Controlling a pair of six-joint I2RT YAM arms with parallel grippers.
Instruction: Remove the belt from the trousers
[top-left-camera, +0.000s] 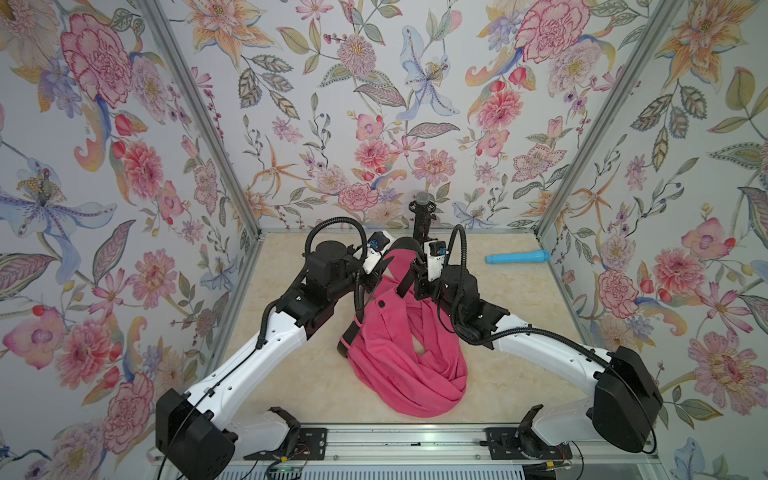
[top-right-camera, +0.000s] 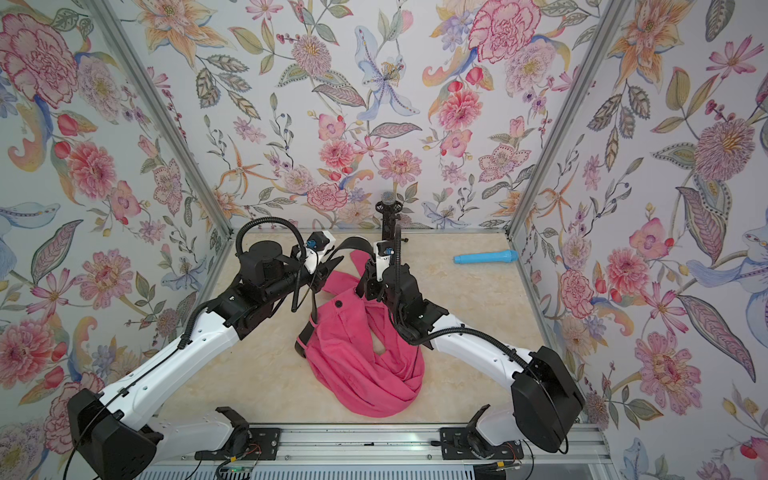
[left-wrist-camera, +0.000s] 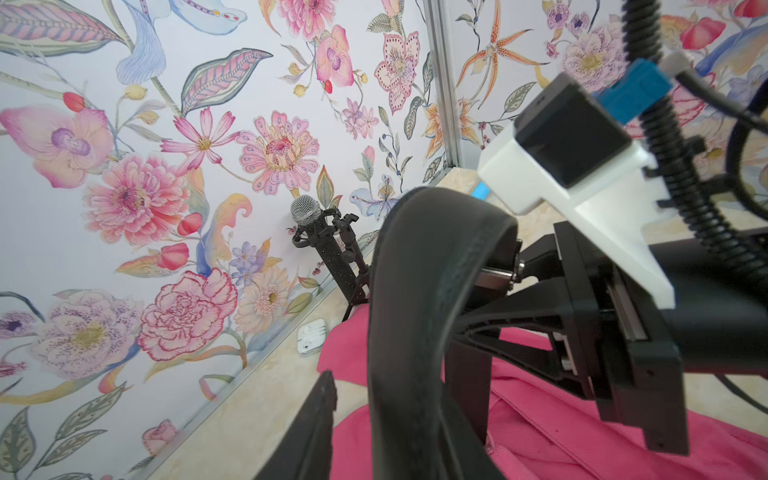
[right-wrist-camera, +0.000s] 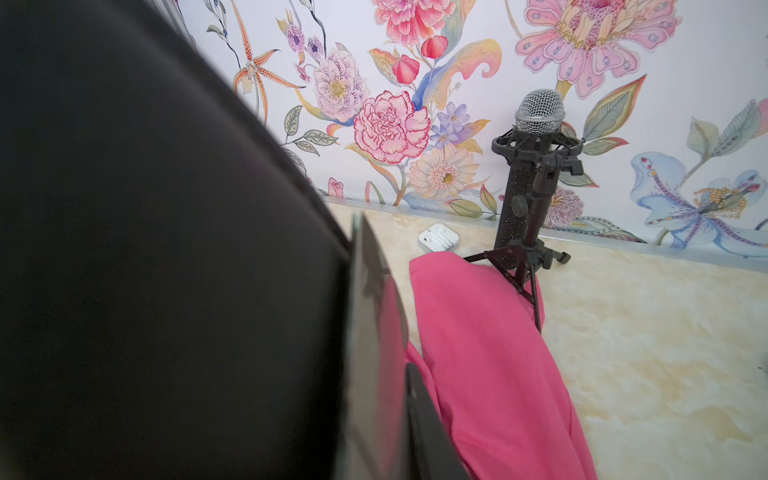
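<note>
Pink trousers (top-left-camera: 400, 352) lie bunched mid-table. The black belt (top-left-camera: 405, 243) arches above their far part between my grippers, and another dark length (top-left-camera: 349, 337) hangs at their left side. In the left wrist view the belt's loop (left-wrist-camera: 412, 320) rises upright, with my left gripper below; its fingers stand apart on either side, and a gap shows beside the belt. My right gripper (top-left-camera: 419, 281) is close to the belt's right portion above the trousers. In the right wrist view a dark surface (right-wrist-camera: 160, 280) covers the left half and hides most of the fingers.
A microphone (right-wrist-camera: 541, 112) on a small black tripod stands at the back, near the trousers' far end. A white case (right-wrist-camera: 439, 237) lies by the back wall. A blue tube (top-left-camera: 517, 257) rests at the far right. Table on both sides is bare apart from the blue tube at the far right.
</note>
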